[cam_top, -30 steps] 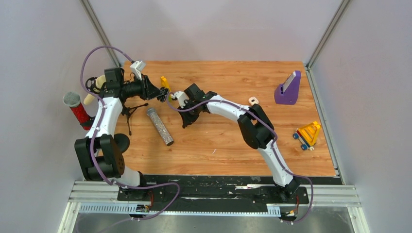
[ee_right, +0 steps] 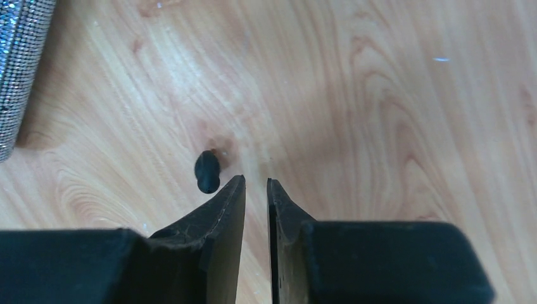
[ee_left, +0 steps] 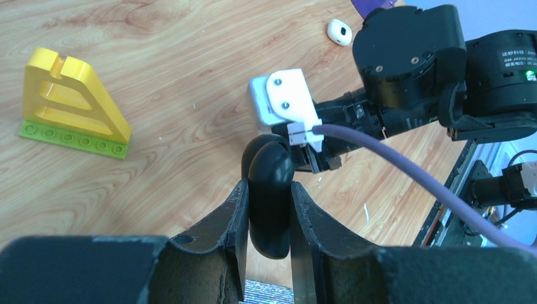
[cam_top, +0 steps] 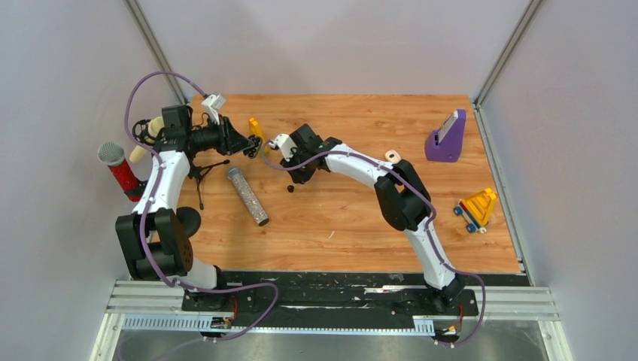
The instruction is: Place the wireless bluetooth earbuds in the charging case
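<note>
My left gripper is shut on a glossy black charging case (ee_left: 270, 190), held upright above the table in the left wrist view. A small black earbud (ee_right: 207, 171) lies on the wood, just left of my right gripper's fingertips (ee_right: 237, 180) in the right wrist view and below that gripper in the top view. My right gripper is part open, a narrow gap between its fingers with nothing in it.
A glittery cylinder (cam_top: 247, 195) lies left of the earbud. A yellow triangular block (ee_left: 76, 95) stands at the back. A white case (ee_left: 339, 31), a purple stand (cam_top: 444, 143) and a toy car (cam_top: 475, 209) are on the right; the front middle is clear.
My right gripper has moved slightly back and up, so the small black earbud now shows on the table below it. The left arm has not moved.
</note>
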